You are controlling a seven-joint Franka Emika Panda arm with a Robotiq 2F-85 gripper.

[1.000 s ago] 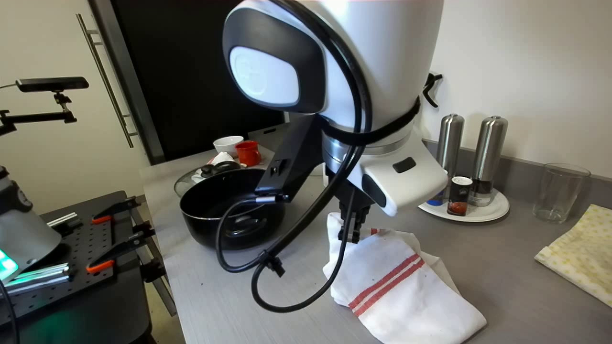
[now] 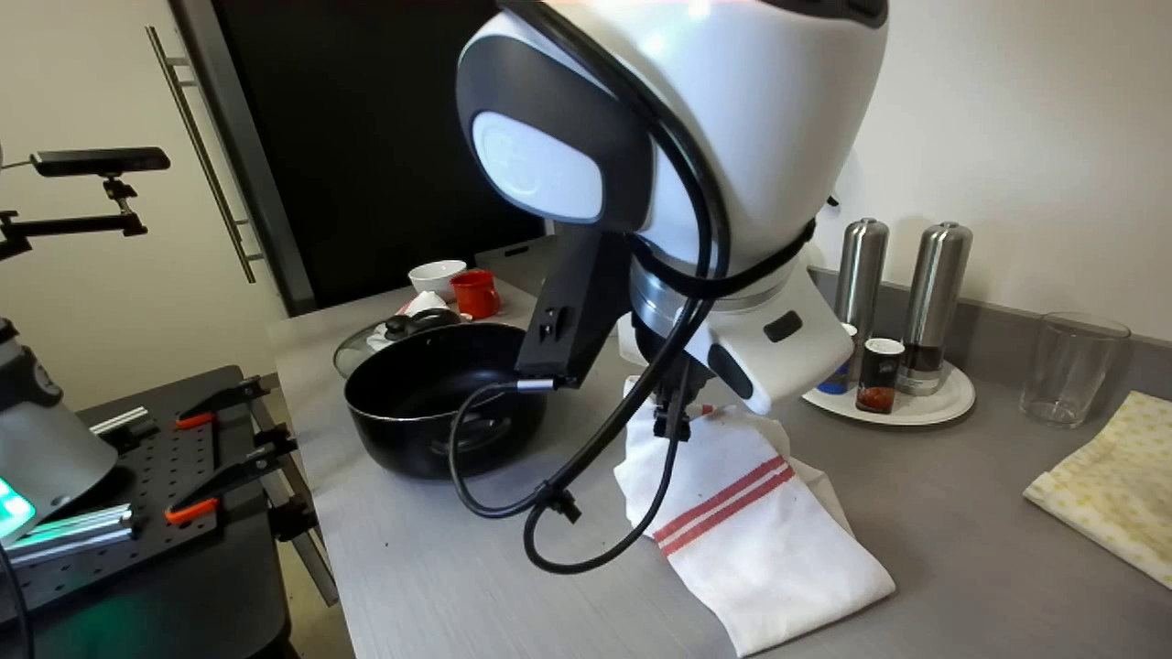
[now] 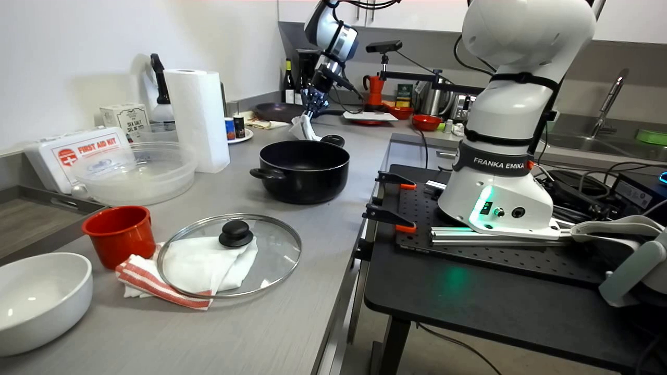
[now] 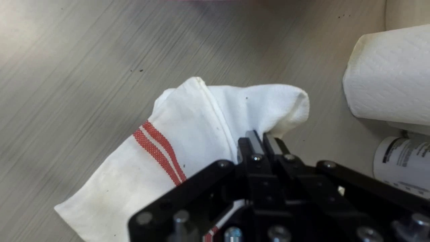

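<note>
A white cloth with two red stripes (image 2: 720, 516) trails over the grey counter, its upper part raised toward my gripper (image 2: 672, 426). Seen from the wrist, the gripper is shut with its fingertips together on the cloth (image 4: 193, 125), and a fold bulges out beyond them. The far exterior view has the same cloth (image 3: 303, 129) hanging below the gripper (image 3: 310, 111), behind the black pot (image 3: 304, 169). The exact pinch between the fingertips is partly hidden.
A glass lid (image 3: 231, 256) rests over another cloth near a red mug (image 3: 121, 234) and a white bowl (image 3: 40, 300). Close to the gripper are a paper towel roll (image 4: 391, 76) and a white plate (image 2: 934, 406) bearing grinders. Bare counter (image 2: 461, 571) lies in front of the pot.
The arm has moved away from the exterior camera, toward the back of the counter. The striped cloth has been dragged along with it, its near corner shifting left and back.
</note>
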